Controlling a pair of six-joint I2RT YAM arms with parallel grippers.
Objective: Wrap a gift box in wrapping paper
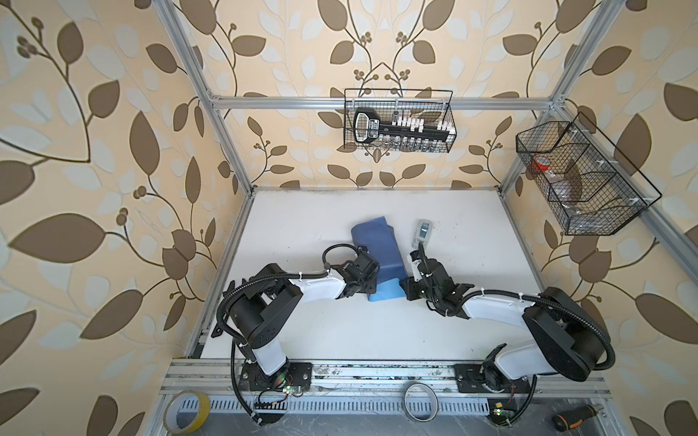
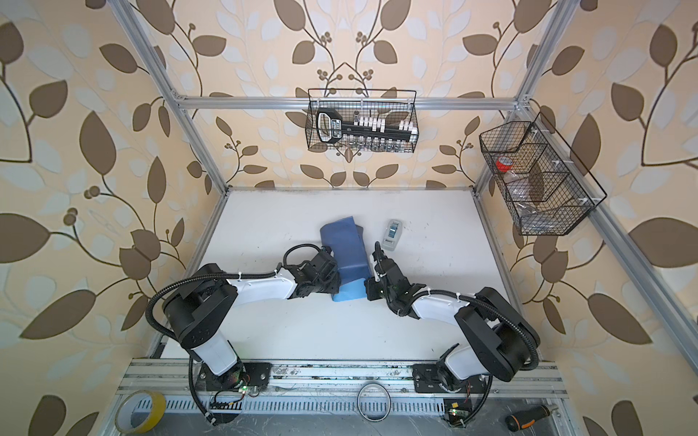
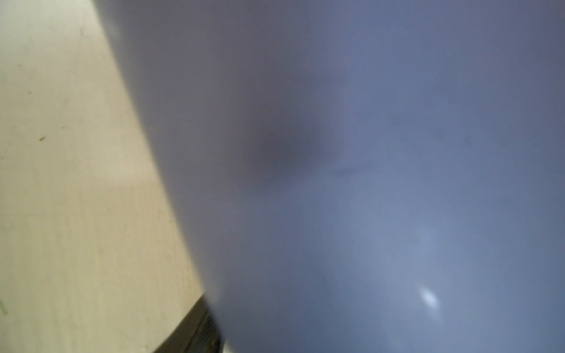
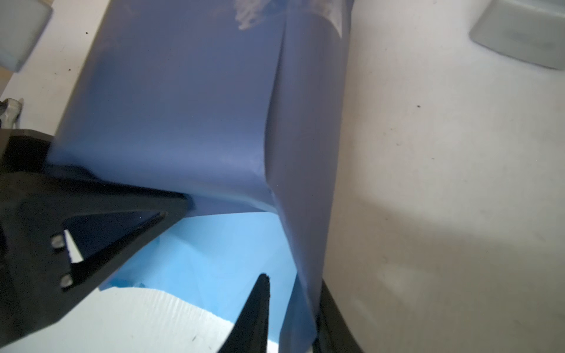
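Observation:
The dark blue wrapping paper (image 1: 378,239) lies folded in the middle of the table, with a light blue section (image 1: 386,290) along its near end. My left gripper (image 1: 370,279) is at the paper's left side. In the left wrist view, blurred blue paper fills most of the frame, hiding most of the fingers. My right gripper is at the near right corner, its fingertips apart around a narrow upright fold of paper. Whether it grips that fold is unclear. In the right wrist view a black finger of the left gripper reaches under the dark paper's edge.
A grey tape-like device (image 1: 423,232) lies right of the paper, toward the back. The table (image 1: 291,210) is clear at back left and along the front. Wire baskets (image 1: 400,123) hang on the back and right frames, above the table.

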